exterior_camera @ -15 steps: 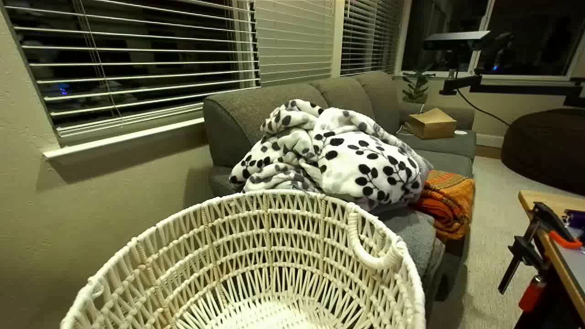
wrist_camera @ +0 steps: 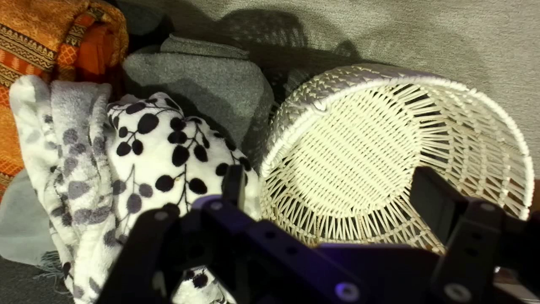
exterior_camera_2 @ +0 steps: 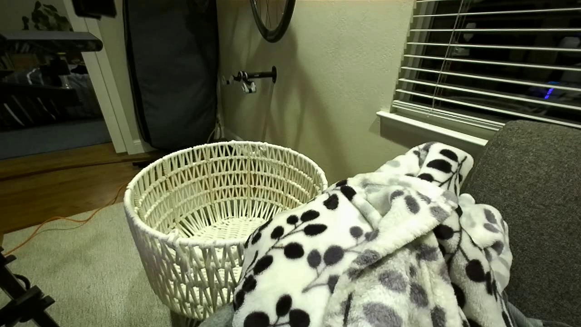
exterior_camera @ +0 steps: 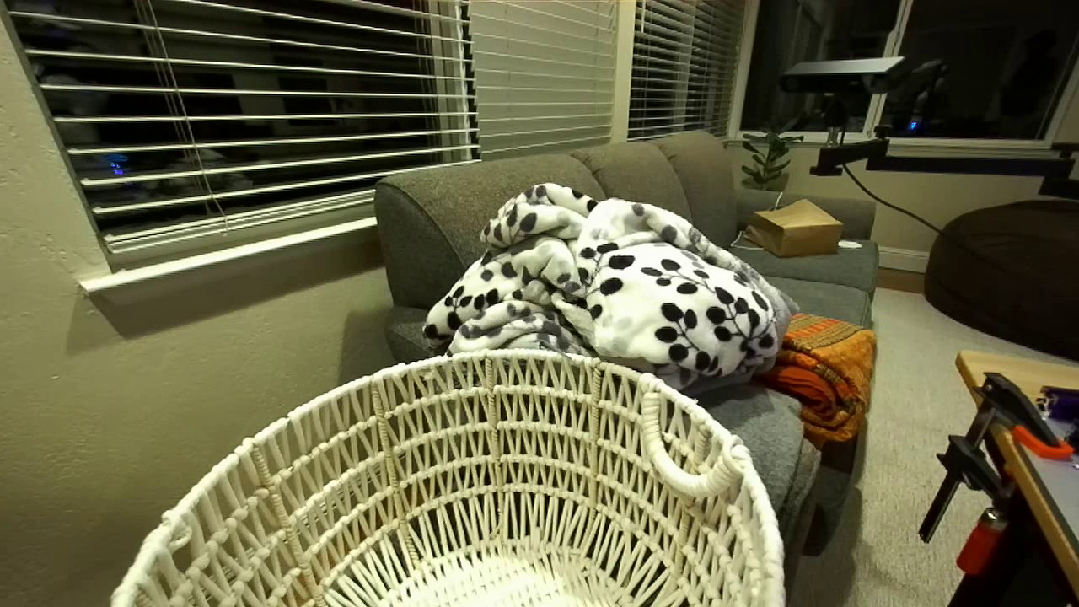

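A white fleece blanket (exterior_camera: 668, 293) with black and grey leaf print lies bunched on the end of the grey sofa. Beside it stands a white woven basket (exterior_camera_2: 185, 248); its floor shows bare in the wrist view. My gripper appears only in the wrist view, its two dark fingers spread wide over the blanket's edge and the basket. Nothing shows between the fingertips except the basket below. One finger (wrist_camera: 233, 185) overlaps the blanket (wrist_camera: 177, 152) in that view; whether it touches cannot be told.
An orange patterned folded blanket (exterior_camera: 824, 374) and a grey folded cloth (wrist_camera: 202, 86) lie near the fleece. A paper bag (exterior_camera: 796, 228) sits farther along the sofa. At the right a table (exterior_camera: 1022, 455) carries a clamp. Wall and window blinds close off the far side.
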